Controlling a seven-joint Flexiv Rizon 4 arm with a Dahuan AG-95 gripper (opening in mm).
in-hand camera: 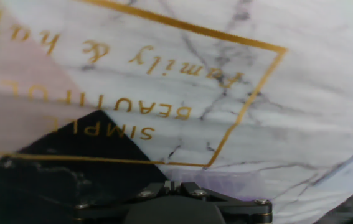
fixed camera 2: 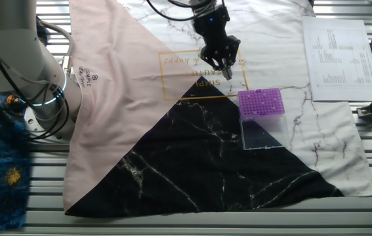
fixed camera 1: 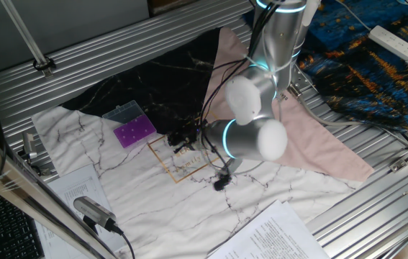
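Observation:
My gripper [fixed camera 2: 227,73] hangs over the cloth, beside the gold-framed lettering, its fingertips pointing down. In the wrist view its black fingers [in-hand camera: 192,187] come together at the bottom edge, and nothing clear shows between them. A purple rack with many small holes [fixed camera 2: 261,102] sits at one end of a clear plastic box [fixed camera 2: 263,133]; it is a little to the right of the gripper in exterior view 2. From exterior view 1 the purple rack [fixed camera 1: 134,132] is left of the dark gripper [fixed camera 1: 175,139]. Only a blurred lilac strip of the rack [in-hand camera: 220,180] appears behind the fingers in the wrist view.
Beneath everything lies a pink, black and white marbled cloth [fixed camera 2: 117,98]. Printed sheets [fixed camera 1: 270,234] rest at its front edge, and another paper [fixed camera 2: 338,59] lies at the far left. A small camera [fixed camera 1: 94,212] stands near the laptop [fixed camera 1: 6,223]. Bare marbled cloth surrounds the rack's front.

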